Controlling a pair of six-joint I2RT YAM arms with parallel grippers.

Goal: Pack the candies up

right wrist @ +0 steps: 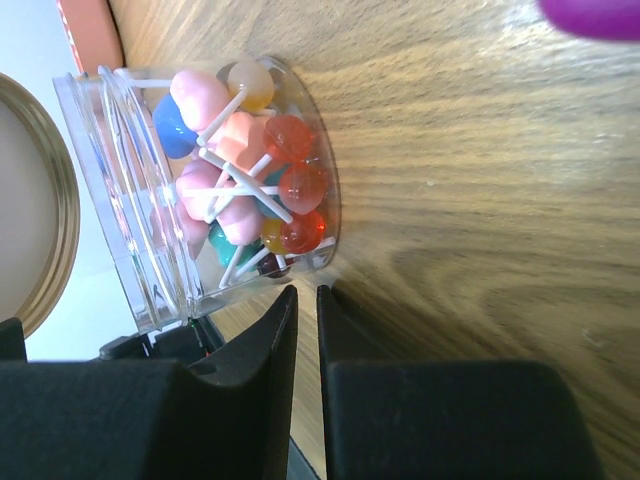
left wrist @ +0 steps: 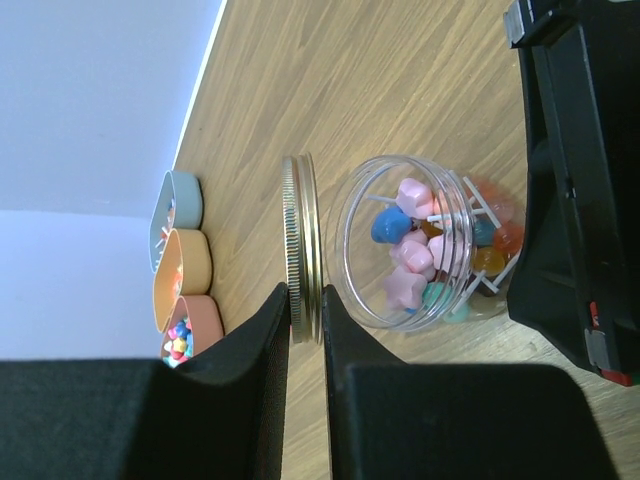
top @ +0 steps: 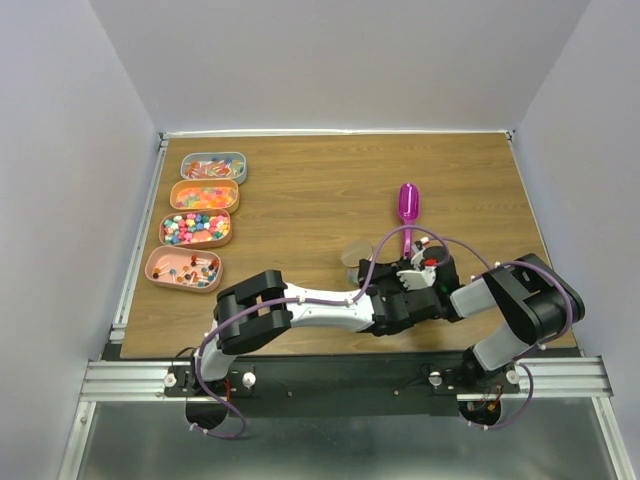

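Note:
A clear jar holds lollipops and star candies; it also shows in the right wrist view [right wrist: 240, 180], low on the table. My left gripper is shut on the metal lid [left wrist: 300, 220], held upright beside the jar's mouth. My right gripper appears nearly shut at the jar's near edge; what is between its fingers is hidden. In the top view both grippers crowd together at the front right, largely hiding the jar.
A purple scoop [top: 408, 205] lies behind the grippers. Four trays of candies line the left, including blue [top: 213, 158], orange [top: 205, 183] and pink [top: 160, 266] ones. The back middle is clear.

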